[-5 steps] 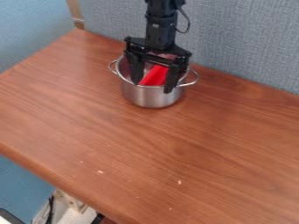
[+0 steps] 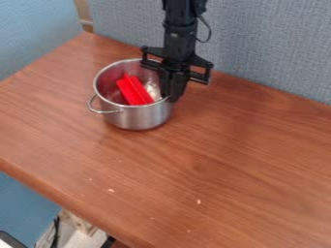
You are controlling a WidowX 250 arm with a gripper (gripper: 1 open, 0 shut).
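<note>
A steel pot with side handles stands on the wooden table, left of centre toward the back. Inside it lies a red block-like object. My black gripper is at the pot's right rim, its body above that edge and its fingertips low by the rim. Whether anything is between the fingers is hard to see.
The table is clear in front and to the right. Grey padded walls line the back, and a blue padded surface lies at the left.
The pot has shifted left and slightly toward the front, with the red object in it. My gripper moved less, from over the pot to its right rim.
</note>
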